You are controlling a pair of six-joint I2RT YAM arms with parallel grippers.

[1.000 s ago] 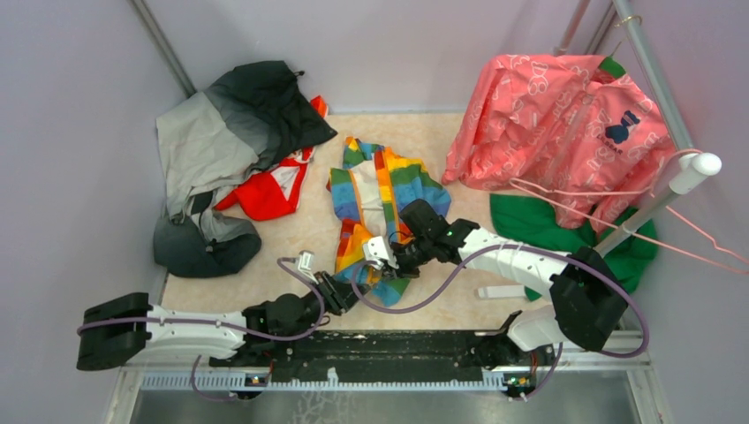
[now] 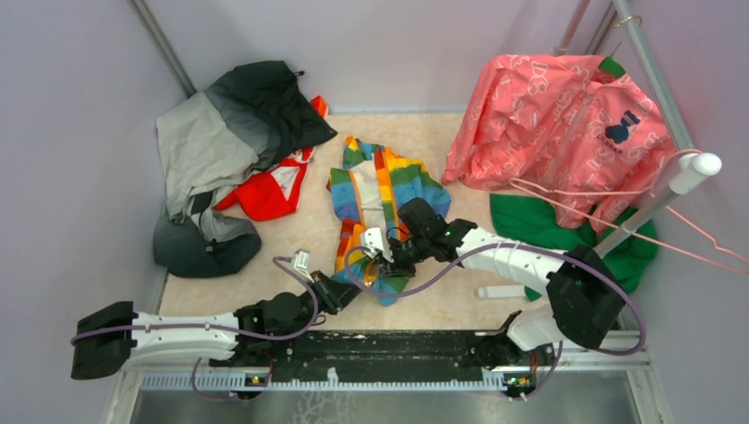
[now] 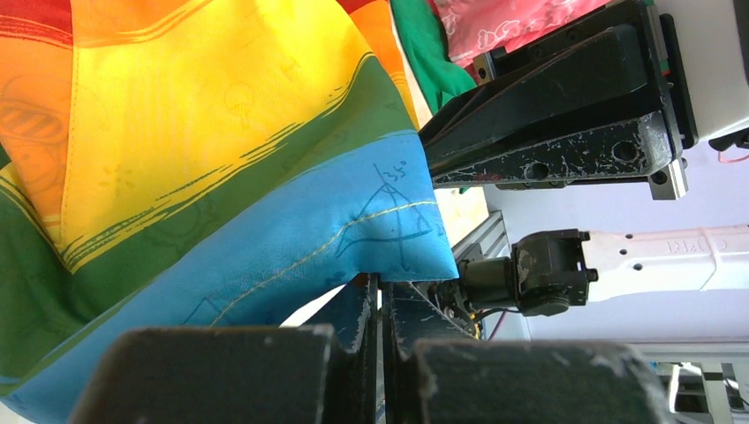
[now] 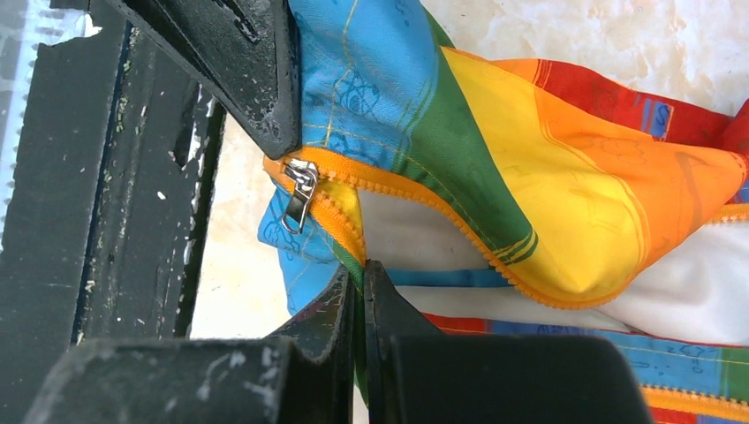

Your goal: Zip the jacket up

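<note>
The rainbow-striped jacket (image 2: 406,181) lies open at the table's middle. In the right wrist view its orange zipper slider (image 4: 302,181) hangs by the bottom hem, with my right gripper shut on a thin green-edged strip of jacket just below it. My left gripper is shut at the blue hem; in its own view the fabric reaches its fingertips, and I cannot tell whether any is between them. In the right wrist view a black finger of the left gripper presses beside the blue fabric above the slider.
A grey-black garment (image 2: 221,141) and a red one (image 2: 265,194) lie at the left. A pink jacket (image 2: 548,115), green cloth (image 2: 530,221), hangers and a pole (image 2: 658,203) crowd the right. Bare tabletop (image 2: 203,296) shows front left.
My left gripper has moved slightly left and down in the top view, away from the right gripper. The right arm has barely moved.
</note>
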